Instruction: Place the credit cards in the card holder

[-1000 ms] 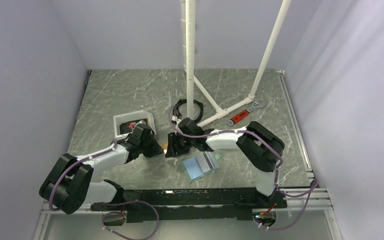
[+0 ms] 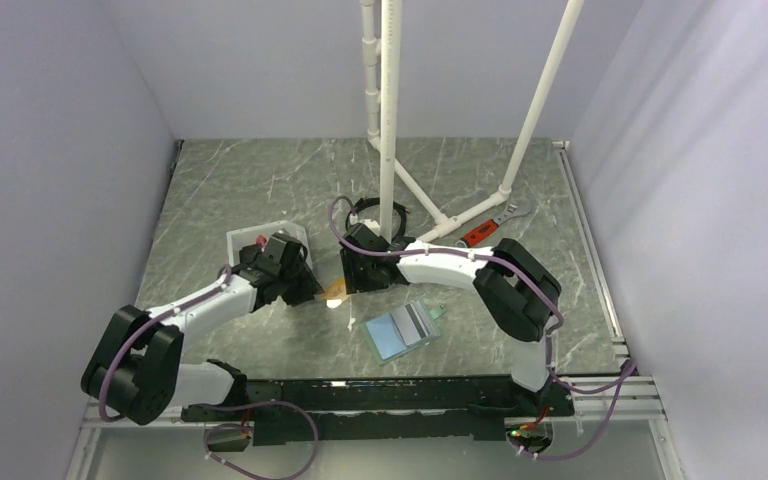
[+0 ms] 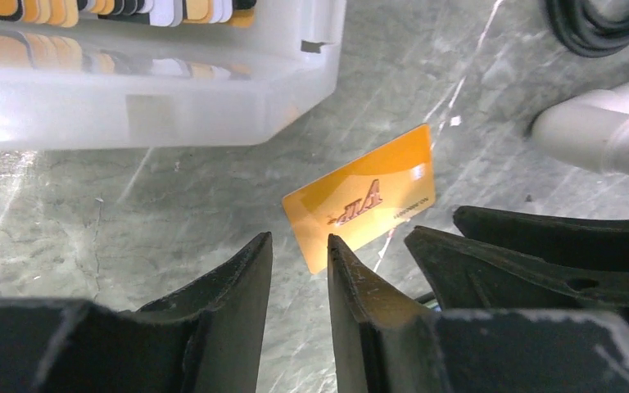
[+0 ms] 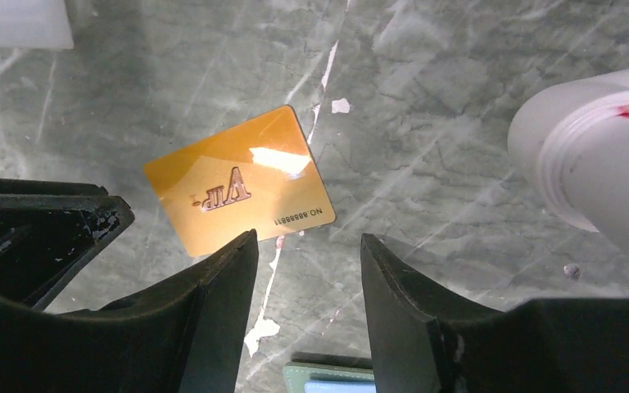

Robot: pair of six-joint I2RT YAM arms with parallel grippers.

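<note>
An orange VIP card [image 4: 237,184] lies flat on the grey marbled table, with both grippers close by. My left gripper is partly open, its tips over the card's near left corner and nothing between its fingers. On the card's other side, my right gripper stands open and empty; the card lies just beyond its left finger [image 4: 237,270]. The card holder [image 2: 402,330], with light blue and grey panels, rests on the table in front of the right arm. Its edge [image 4: 328,385] shows at the bottom of the right wrist view.
A white bin [image 2: 235,240] with several cards [image 3: 131,10] in it stands at the left. Behind the grippers are a black cable coil [image 3: 594,24], a white pipe stand [image 2: 388,130] and a red-handled wrench [image 2: 480,233]. The table's front left is clear.
The right gripper has shifted slightly back and the left gripper has moved in small shifts beside the card. More of the orange card shows between them from above. The holder has not moved.
</note>
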